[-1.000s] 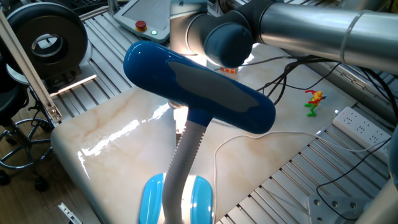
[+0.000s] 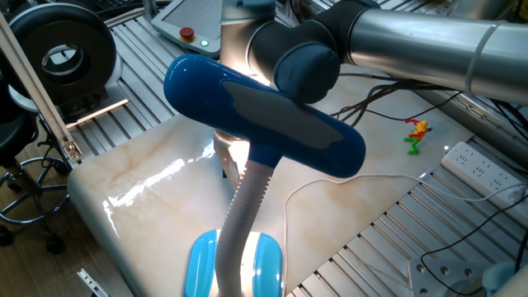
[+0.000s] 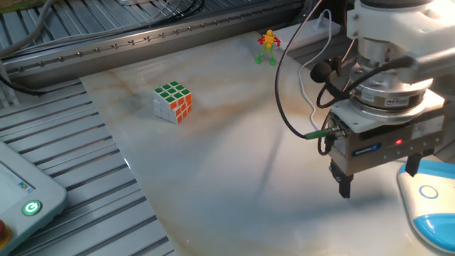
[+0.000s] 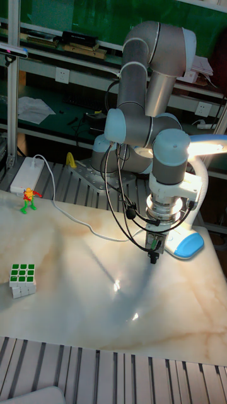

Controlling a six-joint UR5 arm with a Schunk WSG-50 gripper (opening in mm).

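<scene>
My gripper (image 3: 379, 179) hangs above the table with its two fingers spread wide and nothing between them. In exterior view 3 the gripper (image 4: 154, 257) is beside the lamp's base, and whether it is open or shut is hard to read from there. A Rubik's cube (image 3: 173, 102) with a green top, and white and orange sides, rests on the marbled table, well apart from the gripper. Exterior view 3 shows the cube (image 4: 23, 279) at the left of the table. A small toy figure (image 3: 268, 47), yellow, red and green, stands near the table's back edge. In exterior view 1 the lamp mostly hides the gripper.
A desk lamp with a blue head (image 2: 264, 115) and a blue-white base (image 4: 184, 242) stands close to the gripper. A white power strip (image 2: 487, 177) and its cable lie along one edge. Between cube and gripper the marbled table (image 3: 234, 163) is clear.
In exterior view 1 the wrist has shifted slightly, and more of the gripper shows left of the lamp's neck. The orange patch of the cube, visible earlier behind the lamp, is now hidden.
</scene>
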